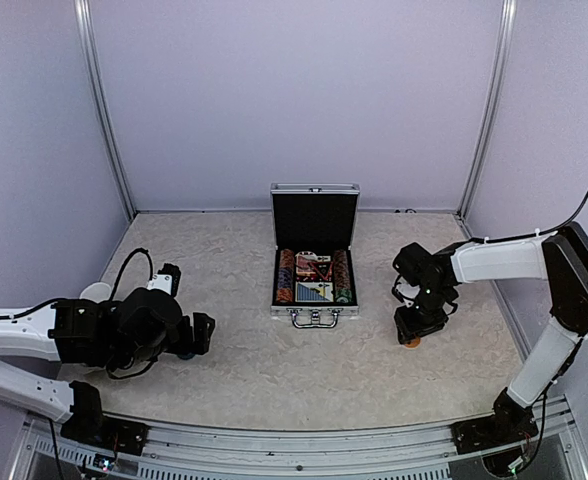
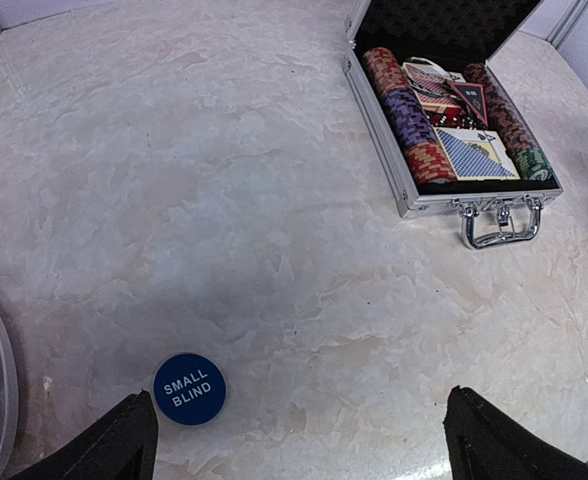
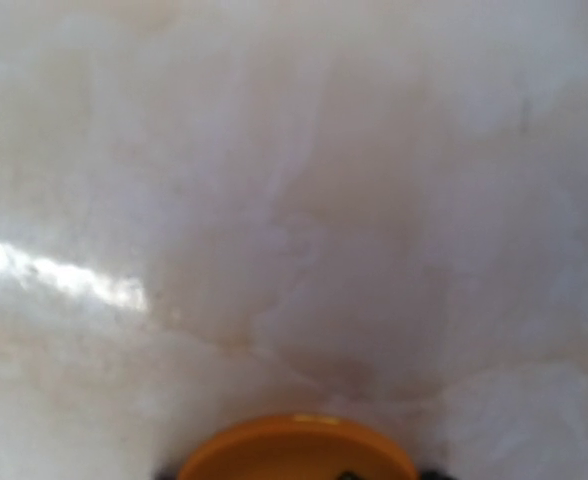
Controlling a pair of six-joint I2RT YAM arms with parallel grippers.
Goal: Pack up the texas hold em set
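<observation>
The open silver case (image 1: 315,312) stands mid-table, holding chip stacks (image 2: 416,120) and card decks (image 2: 459,150). A blue SMALL BLIND button (image 2: 189,389) lies on the table between the open fingers of my left gripper, seen from above. My right gripper (image 1: 409,335) is low on the table right of the case, at an orange disc (image 3: 296,450), which fills the bottom edge of the right wrist view; whether the fingers hold it cannot be told.
A white round object (image 1: 95,292) sits at the far left, partly behind the left arm. The table is otherwise clear in front of the case and behind both arms.
</observation>
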